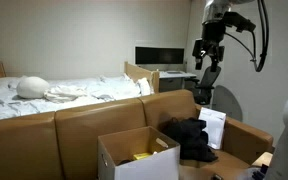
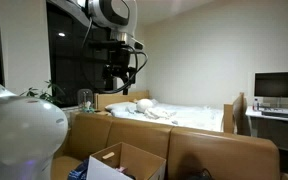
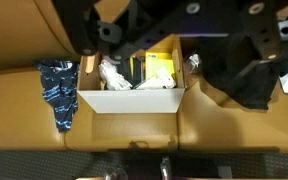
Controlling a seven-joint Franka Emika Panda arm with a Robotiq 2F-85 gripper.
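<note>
My gripper (image 1: 206, 66) hangs open high above a brown leather couch, pointing down, clear of everything below; exterior view 2 also shows the gripper (image 2: 121, 81) up in the air. In the wrist view its dark fingers spread across the top, with nothing held between them. On the couch seat, well below, stands an open white box (image 3: 129, 102). Inside the box lie a yellow item (image 3: 160, 68), something white and crumpled (image 3: 111, 74), and darker things too small to name. A black cloth (image 3: 234, 78) lies to the right of the box, and a dark blue patterned cloth (image 3: 59, 92) to its left.
The couch backrest (image 1: 79, 133) rises behind the box. A white sheet-like object (image 1: 212, 125) leans near the black cloth. Beyond the couch are a bed (image 1: 69, 93) and a desk with a monitor (image 2: 275, 85). Bare seat (image 3: 134, 128) shows in front of the box.
</note>
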